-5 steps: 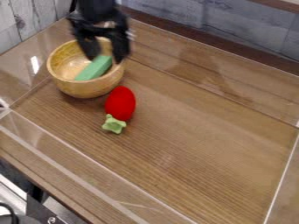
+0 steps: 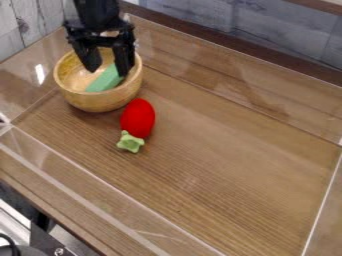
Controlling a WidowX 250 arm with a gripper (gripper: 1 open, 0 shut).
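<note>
The black gripper (image 2: 99, 36) is at the top left, over a round wooden bowl (image 2: 71, 88) that holds a green oblong item (image 2: 103, 79). Its two fingers hang apart above the bowl, nothing visible held between them. A red oval object (image 2: 139, 118) lies on the table just right and below the bowl, with a small light green piece (image 2: 130, 143) at its lower end.
The wooden table (image 2: 227, 170) is clear across its middle and right. A dark cable or object shows at the bottom left corner. A grey surface lies beyond the table at the upper right.
The gripper has shifted slightly over the bowl since about a second ago. The bowl and red object look unmoved.
</note>
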